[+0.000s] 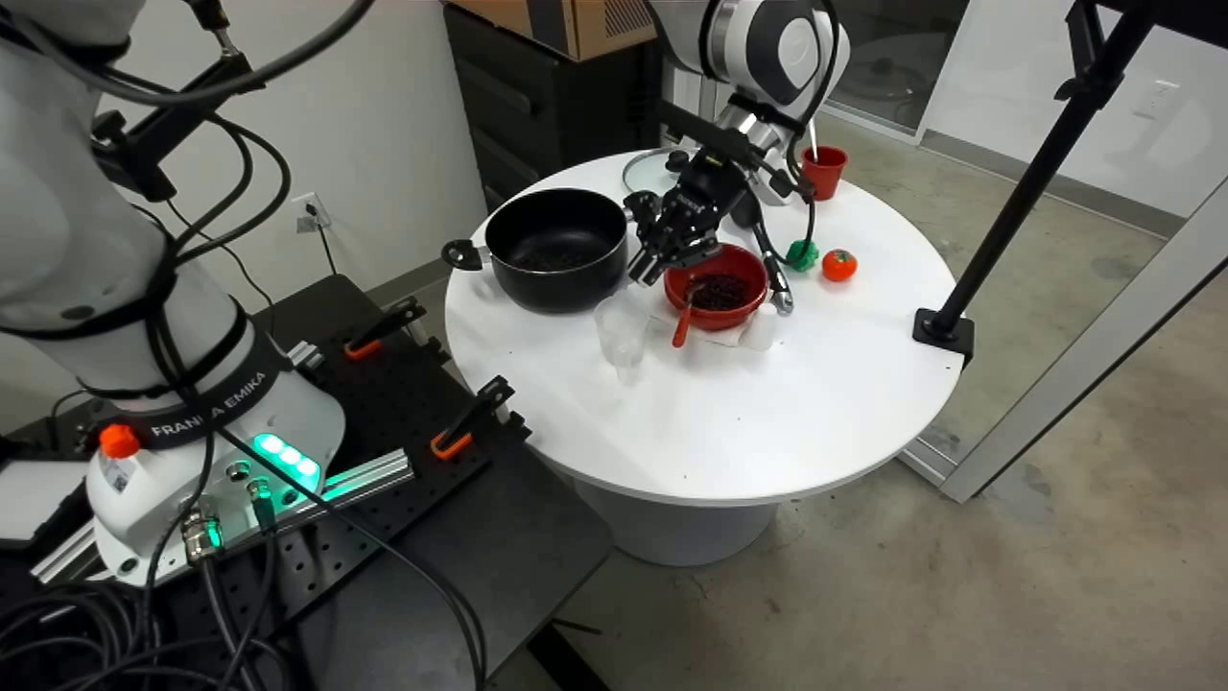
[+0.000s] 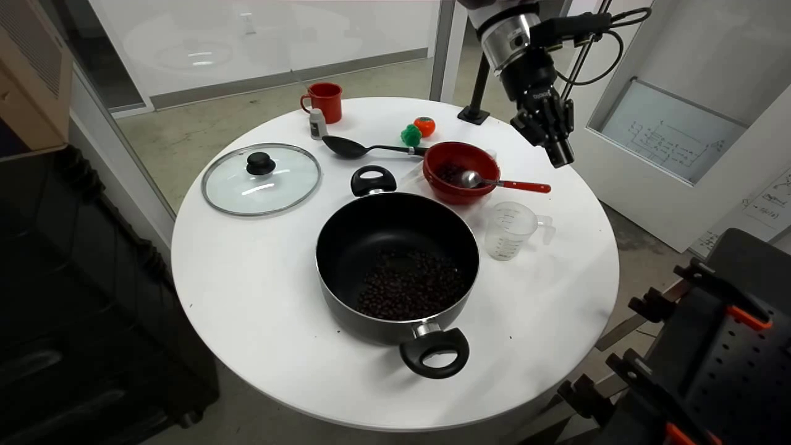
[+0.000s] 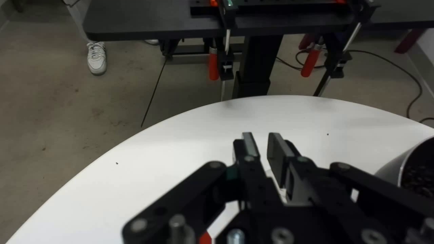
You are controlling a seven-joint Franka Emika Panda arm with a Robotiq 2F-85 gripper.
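Observation:
My gripper hangs in the air above the table. A narrow gap shows between its fingertips in the wrist view, with white tabletop behind and no held object visible. In exterior view 2, the gripper (image 2: 561, 153) appears at the upper right of the red bowl (image 2: 445, 194). Dark beans (image 2: 449, 173) lie in this bowl. A spoon (image 2: 515, 185) rests in it, its red handle reaching over the rim, apart from my fingers. The black pot (image 2: 348, 245) holds dark beans (image 2: 408, 289). Beside the bowl stands a clear measuring cup (image 2: 511, 231).
A glass lid (image 2: 285, 194) lies at the left of exterior view 2. Behind the bowl are a black ladle (image 2: 345, 147), a green vegetable (image 2: 411, 135), a tomato (image 2: 424, 126), a small shaker (image 2: 317, 123) and a red mug (image 2: 326, 102). The table's front stretch (image 1: 737, 426) is bare.

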